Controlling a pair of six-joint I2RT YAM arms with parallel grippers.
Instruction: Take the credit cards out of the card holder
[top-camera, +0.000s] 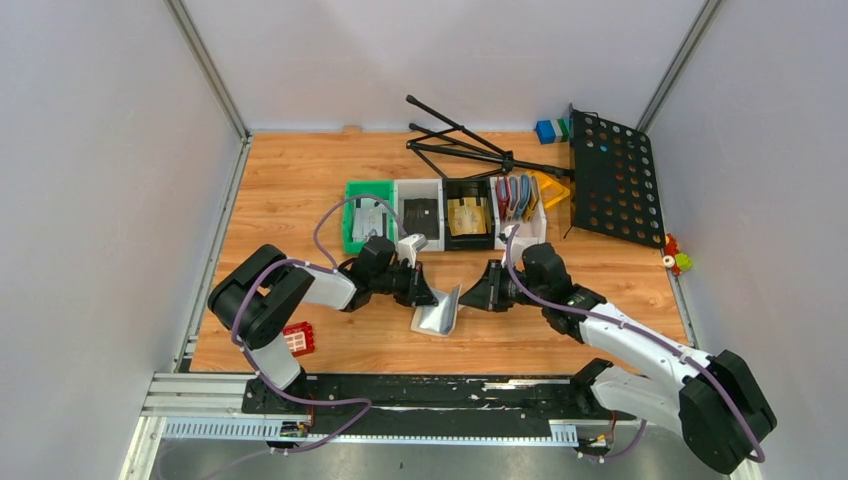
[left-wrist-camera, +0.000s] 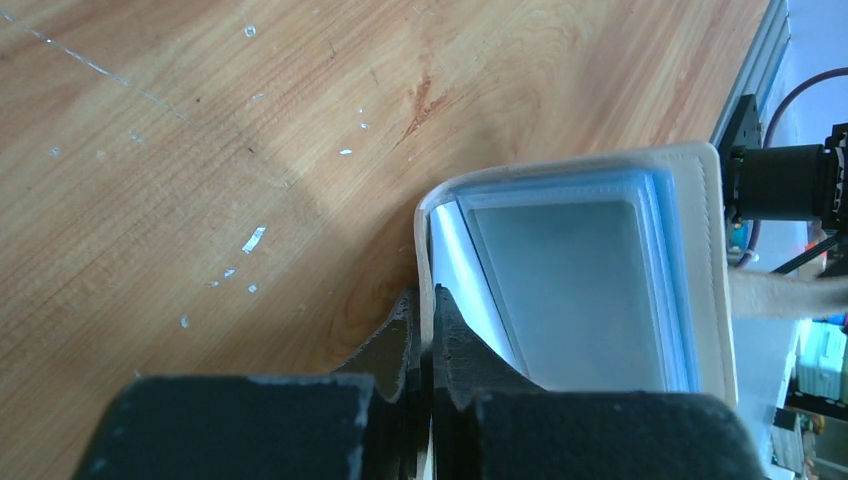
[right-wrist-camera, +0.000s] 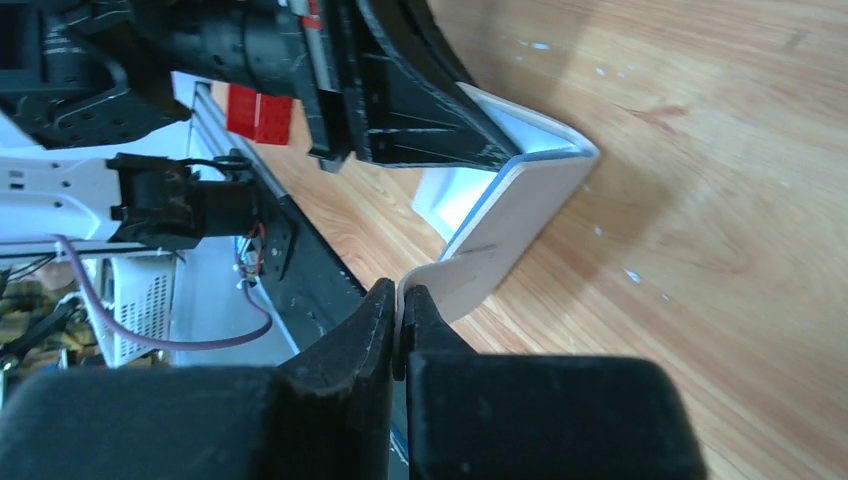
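The pale card holder (top-camera: 433, 316) rests on the table between my two arms, its right half tilted up from the wood. Bluish clear sleeves (left-wrist-camera: 570, 290) line its inside in the left wrist view; I cannot tell individual cards in them. My left gripper is shut on the holder's thin edge. On the opposite side, my right gripper has a thin pale tab of the holder pinched between its fingertips. The holder's outer cover (right-wrist-camera: 525, 215) faces the right wrist camera.
Behind the holder stands a row of bins: green (top-camera: 349, 215), white, black, and a white one (top-camera: 522, 239) with several coloured items. A red object (top-camera: 299, 338) lies left. A black stand (top-camera: 615, 180) occupies the back right. Bare wood surrounds the holder.
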